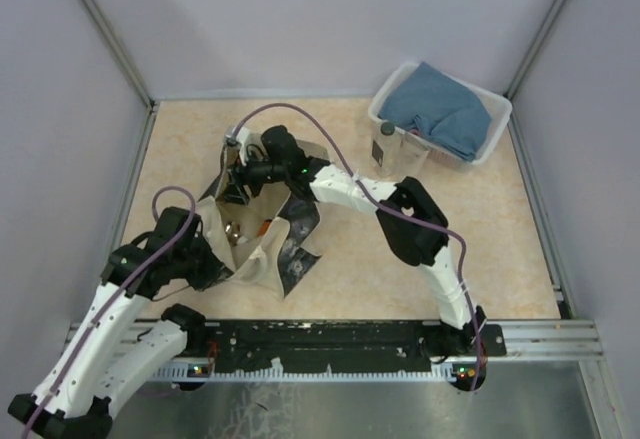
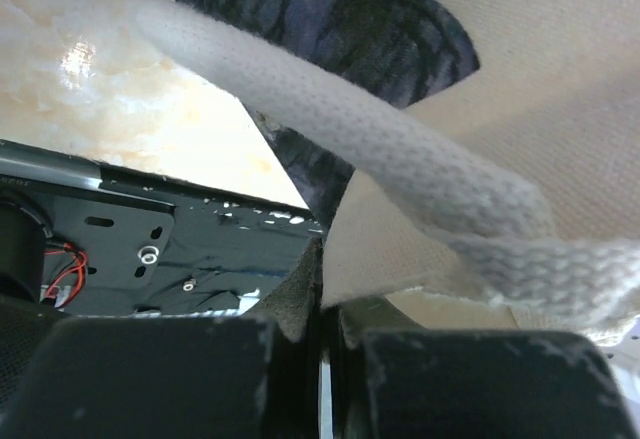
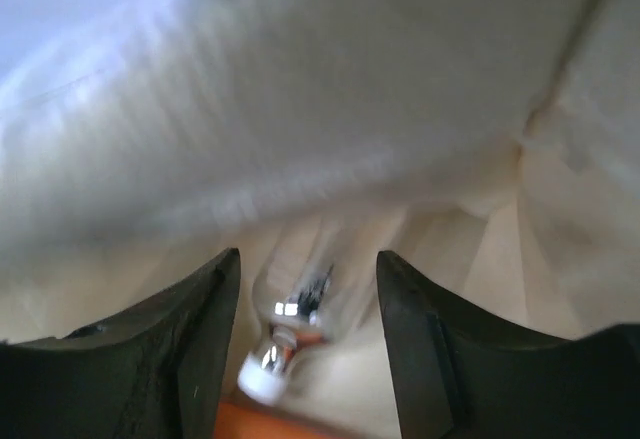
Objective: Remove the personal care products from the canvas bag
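Note:
The canvas bag gapes toward the camera at the left of the table, its dark printed side to the right. Pinched between the fingers of my left gripper is the cloth of the bag's near rim. My right gripper is over the bag's mouth, fingers apart, with nothing gripped. Beyond its fingertips lies a clear bottle with a white cap, blurred, inside the bag. An orange item shows below that cap. In the top view a shiny round item and the orange item rest inside.
Two clear bottles, one with a dark cap, stand right of the bag. A white bin with blue cloth sits at the back right. A rope handle crosses the left wrist view. The table's front right side is clear.

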